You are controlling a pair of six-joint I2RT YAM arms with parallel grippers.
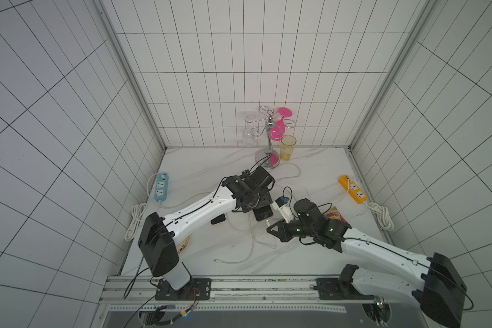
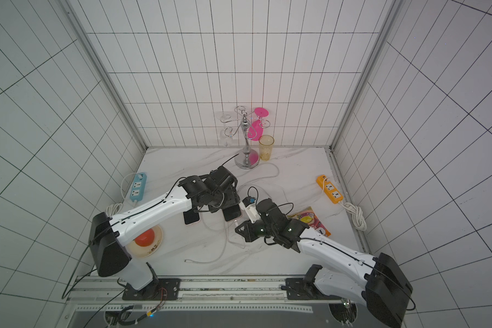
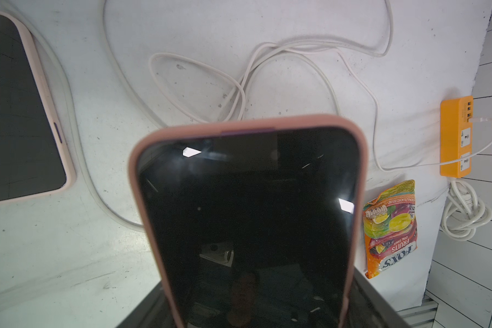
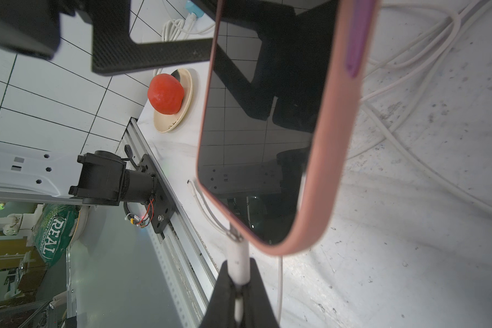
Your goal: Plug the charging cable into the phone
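Observation:
A dark-screened phone in a pink case (image 3: 257, 207) is held above the table. My left gripper is shut on its sides. In the right wrist view, the charging cable's white plug (image 4: 238, 262) stands between the fingertips of my right gripper, which is shut on it. The plug's metal tip (image 4: 234, 234) is at the phone's edge near one corner; whether it sits inside a port cannot be told. A second phone (image 3: 19, 109), also pink-cased, lies on the table.
White cables (image 3: 246, 82) loop across the table beneath the held phone. A snack bag (image 3: 391, 227) and an orange power strip (image 3: 456, 136) lie to the right. At the back stand a metal rack (image 1: 268, 142) and yellow glass (image 1: 287, 147).

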